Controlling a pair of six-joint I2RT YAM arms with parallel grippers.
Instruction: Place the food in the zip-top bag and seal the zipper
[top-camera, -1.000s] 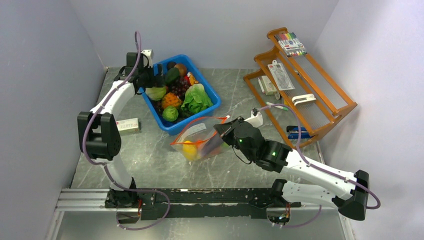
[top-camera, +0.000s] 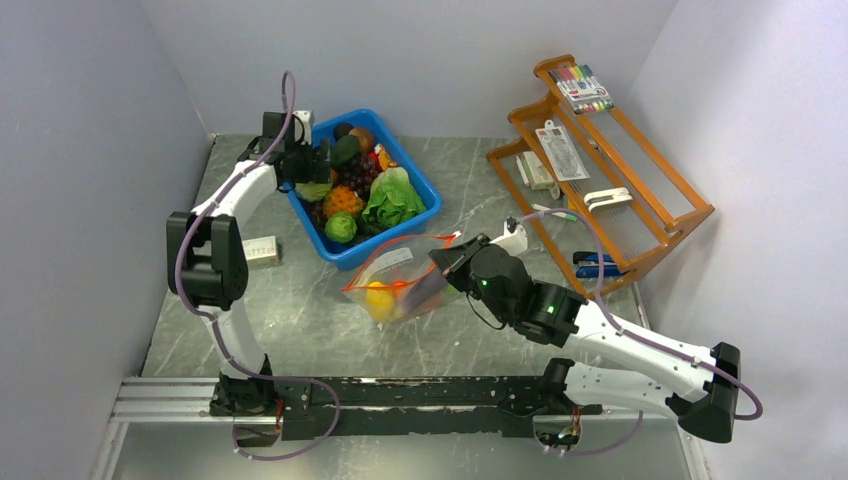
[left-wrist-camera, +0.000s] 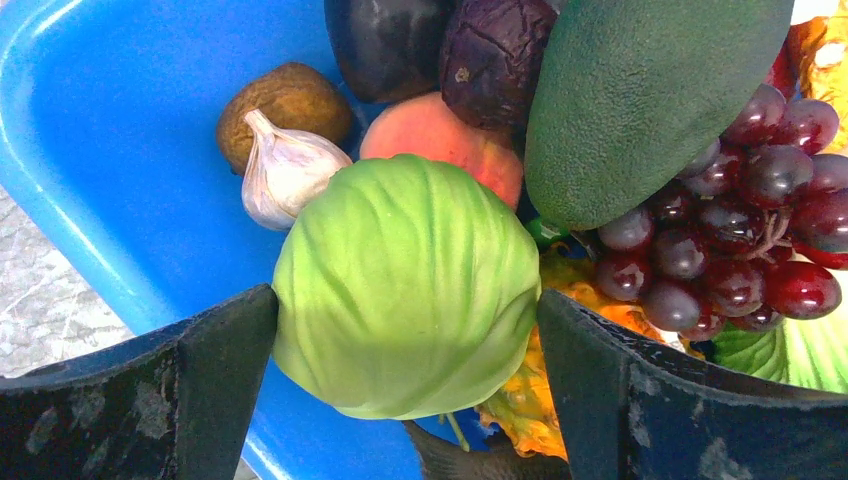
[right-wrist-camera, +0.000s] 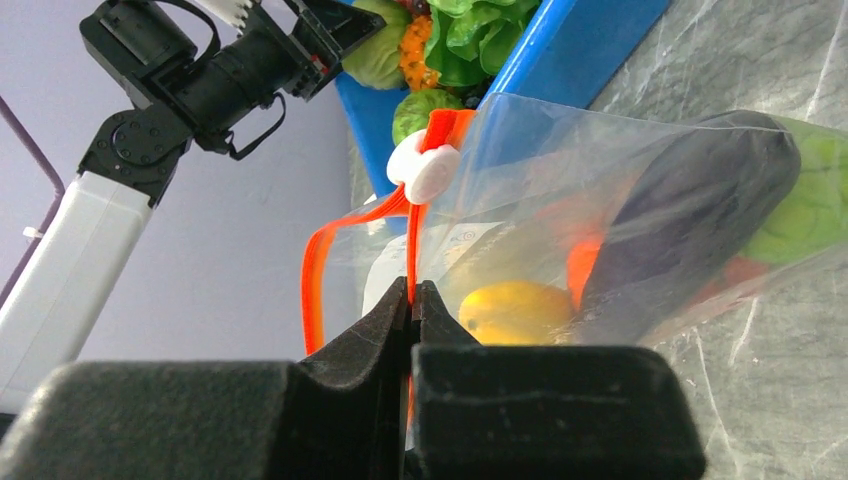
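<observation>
A clear zip bag (right-wrist-camera: 540, 210) with an orange zipper rim and white slider (right-wrist-camera: 425, 168) gapes at its mouth. Inside it lie a yellow fruit (right-wrist-camera: 516, 312), a dark eggplant (right-wrist-camera: 690, 220), something orange-red and something green. My right gripper is shut on the orange rim. Over the blue bin, the fingers of my left gripper are spread wide, one on each side of a round green cabbage (left-wrist-camera: 405, 290). Both fingertips appear level with its sides; whether they touch it I cannot tell. The cabbage still rests among the other food.
The blue bin (top-camera: 432, 195) also holds garlic (left-wrist-camera: 290, 172), an avocado (left-wrist-camera: 640, 100), grapes (left-wrist-camera: 735, 215) and lettuce (top-camera: 393, 198). A white box (top-camera: 261, 251) lies left of the bin. A wooden shelf (top-camera: 640, 235) stands at right. The zip bag lies in front of the bin.
My left gripper has come down and slightly rightward over the cabbage, which now fills the space between the fingers. The right gripper and the bag have stayed in place.
</observation>
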